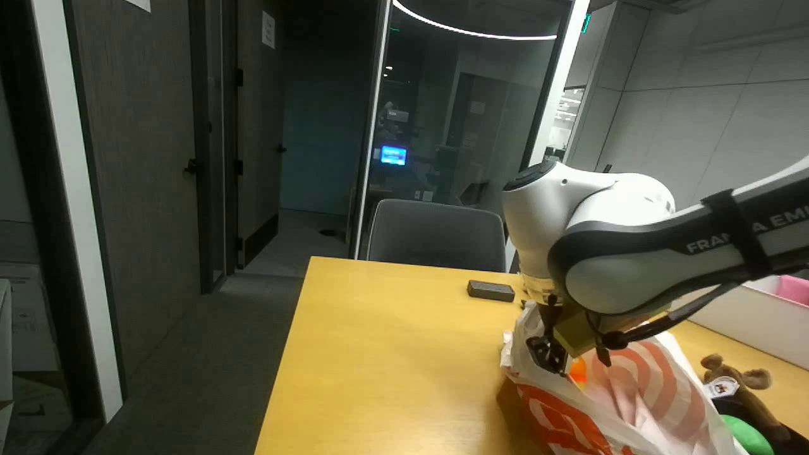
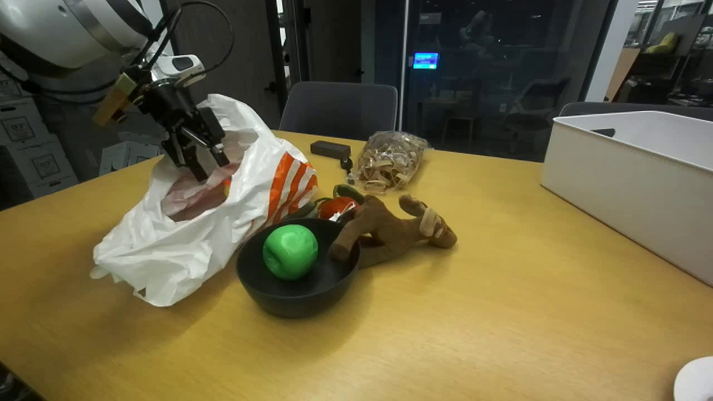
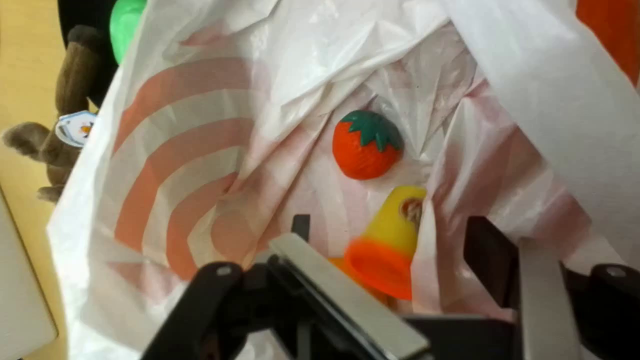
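A white plastic bag with orange stripes [image 2: 224,237] lies on the table, its mouth towards my gripper [image 2: 210,167]. In the wrist view a red toy tomato with a green top [image 3: 367,146] rests inside the bag. Just below it is a yellow and orange toy [image 3: 388,240], partly covered by a fold of the bag and by my left finger [image 3: 351,297]. The fingers stand apart, with the toy showing through the gap and no grip on it visible. In exterior view 1 the gripper [image 1: 555,360] is at the bag's opening.
Beside the bag stands a black bowl [image 2: 294,294] with a green apple [image 2: 290,252]; a brown plush toy [image 2: 394,230] leans on it. Behind are a dark block [image 2: 330,149] and a clear bag [image 2: 391,160]. A white bin [image 2: 628,180] stands right.
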